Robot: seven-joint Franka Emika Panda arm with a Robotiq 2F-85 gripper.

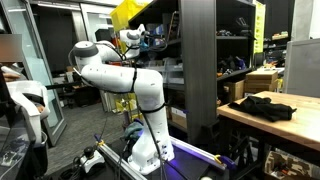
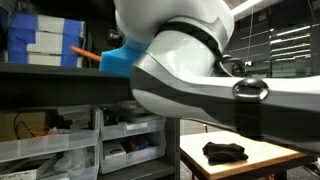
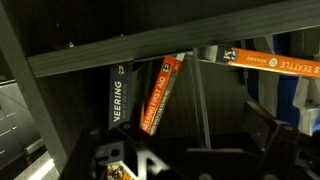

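Note:
My gripper stands open at the bottom of the wrist view, its dark fingers apart and nothing gripped between them. Beyond it, inside a dark shelf, a dark book with "NEERING" on its spine [image 3: 120, 92] stands near the left side. Beside that, an orange book marked "FIRST AID" [image 3: 162, 95] leans at a slant. An orange-spined Seattle book [image 3: 275, 62] lies across the upper right. In exterior view 1 the arm [image 1: 120, 78] reaches to the shelf at upper left; its fingers are too small to make out there.
A thin upright divider [image 3: 201, 100] rises between the fingers' lines. The shelf board [image 3: 150, 44] crosses above the books, and a side panel [image 3: 35, 95] bounds the left. Black cloth [image 1: 262, 107] lies on a wooden table [image 1: 295, 125] to the right.

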